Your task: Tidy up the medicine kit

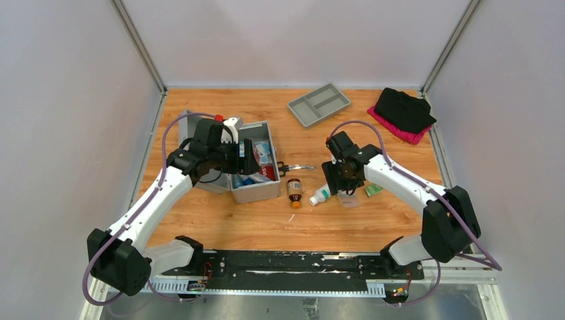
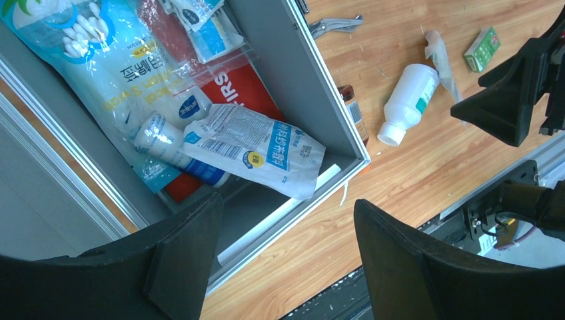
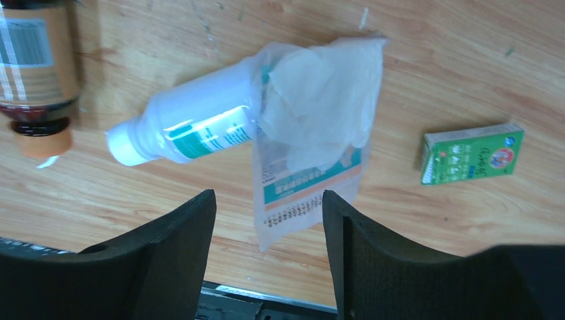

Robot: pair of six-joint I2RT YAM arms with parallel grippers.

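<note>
The grey kit box [image 1: 258,193] stands with its lid folded left, holding packets, a blue-capped tube [image 2: 163,145] and a white-blue sachet [image 2: 256,148]. Over it is my left gripper, its fingers apart and empty. My right gripper is open above the table, with a clear plastic bag [image 3: 310,133] below its fingers. This bag is still in the air, dropping beside a white bottle [image 3: 193,123] resting on its side. A brown bottle [image 1: 294,190] lies between box and white bottle. A green carton [image 3: 472,153] is right of the bag, and scissors [image 1: 296,167] lie beside the box.
A grey divided tray [image 1: 319,105] is at the back of the table. Black cloth [image 1: 403,111] over pink cloth [image 1: 408,137] fills the back right corner. Bare wood spreads across the front and between tray and bottles.
</note>
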